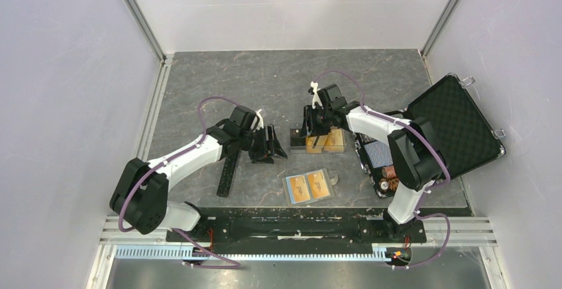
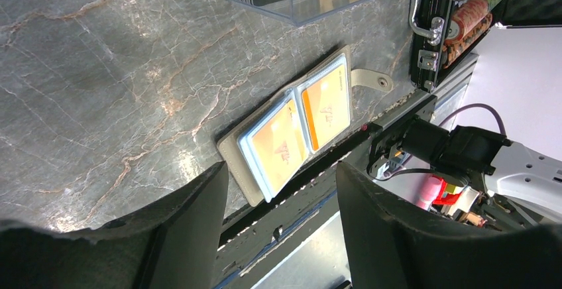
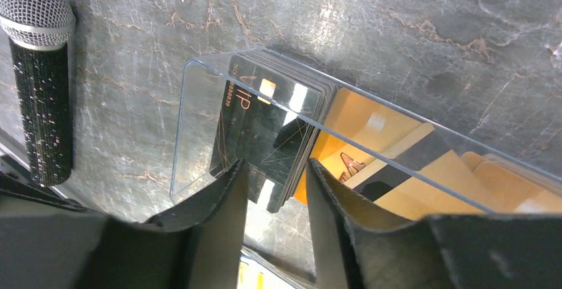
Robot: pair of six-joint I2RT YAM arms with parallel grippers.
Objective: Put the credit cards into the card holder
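Observation:
Black credit cards [image 3: 265, 133] stand packed at one end of a clear box [image 3: 192, 83], with orange cards [image 3: 437, 176] filling the rest. Over this box my right gripper hangs with its fingers parted, the black stack beyond their tips; whether they touch a card I cannot tell. The card holder [image 2: 232, 146] lies opened flat near the table's front edge, an orange card [image 2: 281, 150] showing in each of its two pockets. My left gripper is open and empty, to the left of the box and behind the holder in the top view.
A black microphone [image 3: 41, 103] lies at the left, under my left arm. An open black case [image 1: 454, 126] with several things in it fills the right side. The back of the table [image 1: 265, 77] is bare.

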